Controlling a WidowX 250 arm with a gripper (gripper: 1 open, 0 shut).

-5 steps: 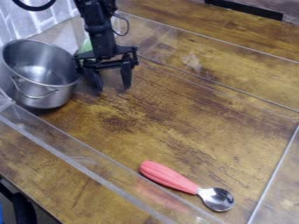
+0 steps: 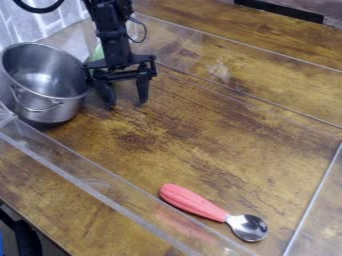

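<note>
My black gripper (image 2: 123,80) hangs at the upper left, low over the wooden table, just behind and right of a steel pot (image 2: 40,90). Its fingers look spread, and I see nothing clearly between them, though they are dark and small. A spoon with a pink handle (image 2: 194,203) and a steel bowl end (image 2: 247,226) lies at the front right, well away from the gripper.
A green object (image 2: 98,50) is partly hidden behind the gripper. Clear plastic walls edge the wooden surface (image 2: 214,130) along the back, front left and right. The middle is clear.
</note>
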